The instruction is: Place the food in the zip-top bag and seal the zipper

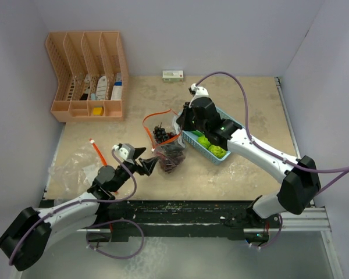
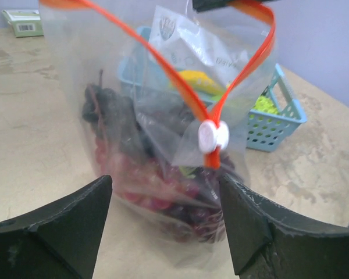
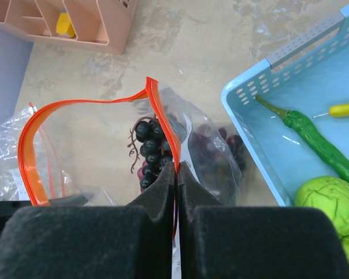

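Observation:
A clear zip bag with an orange zipper rim (image 3: 81, 100) holds dark grapes (image 1: 162, 135), its mouth spread wide. My right gripper is shut on that rim at the bag's right side, next to the basket. A white slider (image 2: 213, 136) sits at the near corner of the zipper in the left wrist view. My left gripper stands part open before the bag, nothing between its fingers, below the slider. Red and dark grapes (image 2: 168, 192) fill the bag's lower part.
A blue basket (image 1: 216, 158) with green and yellow vegetables stands right of the bag. Another clear bag with an orange strip (image 1: 98, 152) lies at left. A pink divided organizer (image 1: 87, 104) and a small box (image 1: 173, 75) are at the back.

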